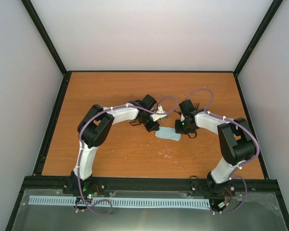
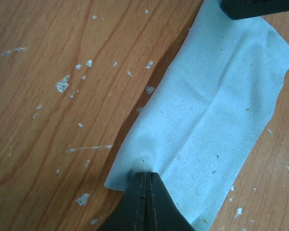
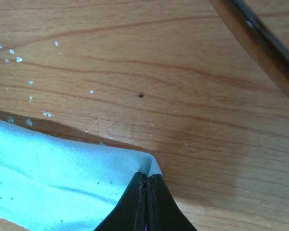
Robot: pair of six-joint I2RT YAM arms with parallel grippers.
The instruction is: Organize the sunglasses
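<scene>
A light blue cloth (image 1: 167, 134) lies flat on the wooden table between my two arms. In the left wrist view my left gripper is shut, its tips pressed on the cloth (image 2: 212, 110) near one end, which is dimpled there. In the right wrist view my right gripper is shut at a corner of the cloth (image 3: 62, 178), which puckers at the fingertips; whether cloth is pinched between them is hard to tell. No sunglasses can be clearly made out; the arms cover part of the table behind the cloth.
A brown, dark-edged object (image 3: 260, 43) lies at the upper right of the right wrist view. A dark finger or housing (image 2: 255, 6) enters the top of the left wrist view. The front and back of the wooden table (image 1: 111, 159) are clear.
</scene>
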